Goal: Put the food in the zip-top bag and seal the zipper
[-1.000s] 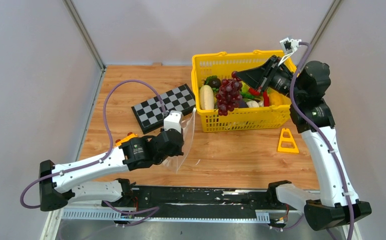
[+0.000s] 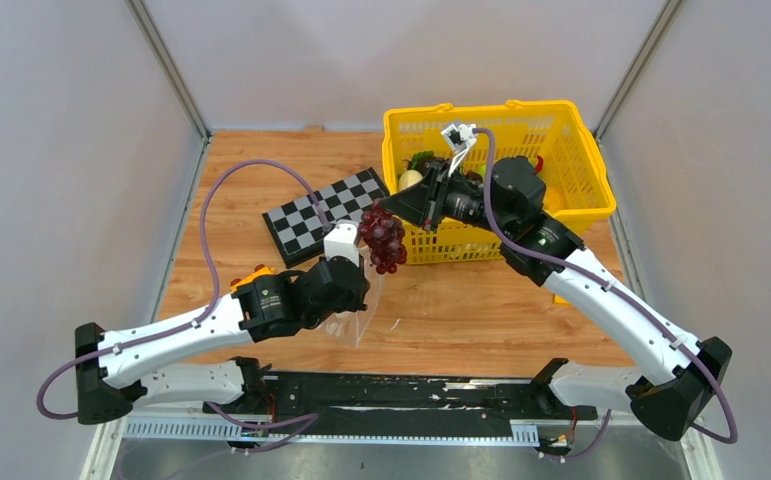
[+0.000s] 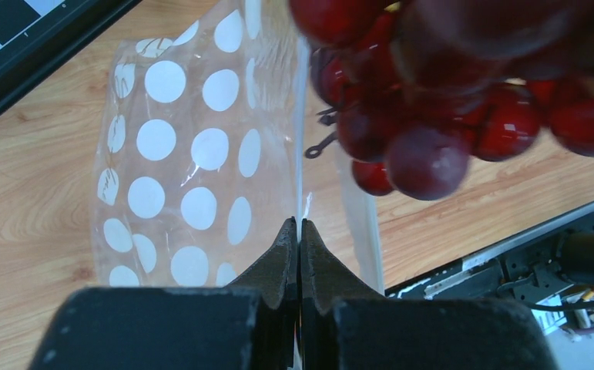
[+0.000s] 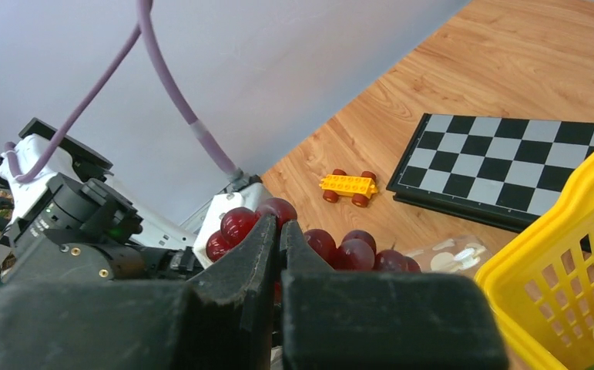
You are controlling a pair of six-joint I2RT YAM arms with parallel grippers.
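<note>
A bunch of dark red grapes (image 2: 383, 238) hangs from my right gripper, which is shut on it, likely by the stem hidden behind the fingertips. The clear zip top bag (image 3: 201, 154) with white dots is held up by its edge in my left gripper, shut on that thin rim. In the left wrist view the grapes (image 3: 428, 158) hang close beside the bag's upper edge, at the right; whether any dip inside its mouth I cannot tell. In the top view the left arm covers much of the bag (image 2: 356, 320).
A yellow basket (image 2: 601, 180) with vegetables stands at the back right, under the right forearm. The checkered board (image 2: 291, 232) lies behind the bag. A yellow toy car (image 4: 349, 185) is left of the board. Front right of the wooden table (image 2: 491, 320) is mostly clear.
From above the basket, my right gripper has carried the grapes left and toward the front, up to the bag. The left arm and the bag have barely moved.
</note>
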